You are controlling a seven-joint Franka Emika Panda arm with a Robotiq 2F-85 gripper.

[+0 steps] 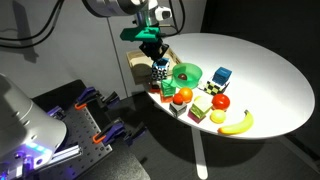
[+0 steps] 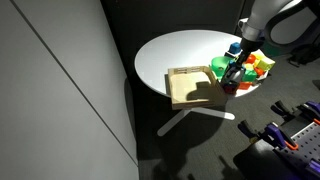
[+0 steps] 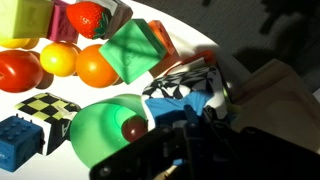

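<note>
My gripper (image 1: 160, 58) is shut on a block with black-and-white checks (image 1: 159, 73) and a blue top. It holds the block at the table's near edge, between the cardboard box and the green bowl (image 1: 193, 72). In the wrist view the checked block (image 3: 172, 86) lies under the dark fingers, which hide part of its blue face. A round dark-red item (image 3: 134, 129) sits inside the bowl. Whether the block touches the table is hard to tell.
An open cardboard box (image 2: 196, 86) stands at the table edge. Close by are a green block (image 3: 132, 51), an orange (image 3: 95, 68), a strawberry (image 3: 89, 19) and a blue block (image 1: 222, 76). A banana (image 1: 238, 124) lies farther off. Much of the white table (image 1: 270, 70) is bare.
</note>
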